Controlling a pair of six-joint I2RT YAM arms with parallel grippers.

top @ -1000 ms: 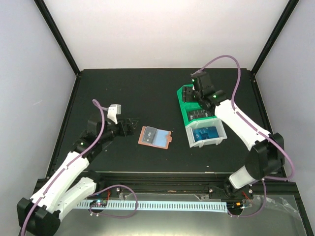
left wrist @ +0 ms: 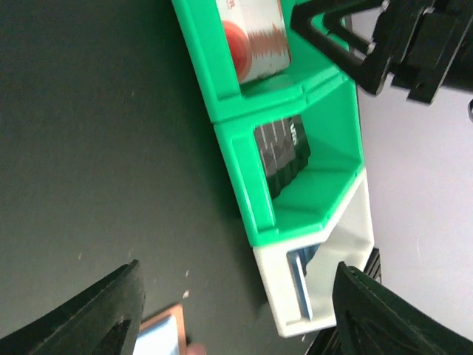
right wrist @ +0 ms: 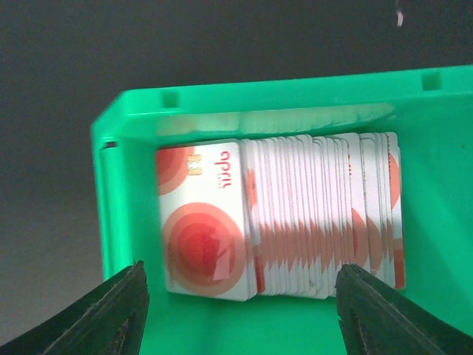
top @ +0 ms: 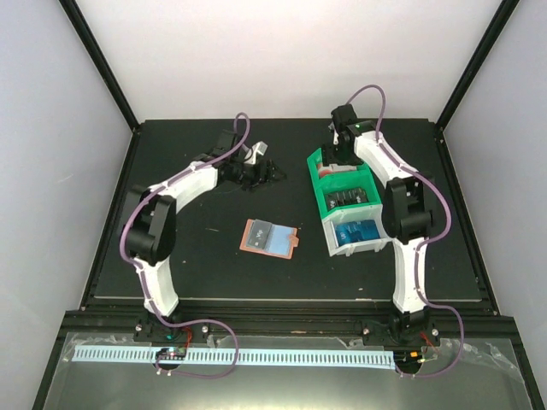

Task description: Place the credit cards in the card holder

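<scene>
An open card holder [top: 282, 241], brown-edged with a grey card on one side and a pale blue pocket on the other, lies on the table's middle. White-and-red cards [right wrist: 205, 222] stand packed in a row inside the far green bin [right wrist: 281, 100]. My right gripper is over that bin with its fingers apart and the cards below, nothing between them. To the left of the bins, my left gripper [top: 275, 172] hangs above bare table; its fingers [left wrist: 96, 310] are spread and empty. Only a corner of the holder shows in the left wrist view.
Dark cards [top: 346, 197] sit in the middle green bin, and blue cards [top: 356, 232] in the near white bin [top: 385, 243]. The bins stand in a joined row right of the holder. Black table between holder and bins is clear.
The left arm has reached farther back and to the right, toward the bins. My right gripper has shifted slightly toward the back over the far bin. The holder has stayed put.
</scene>
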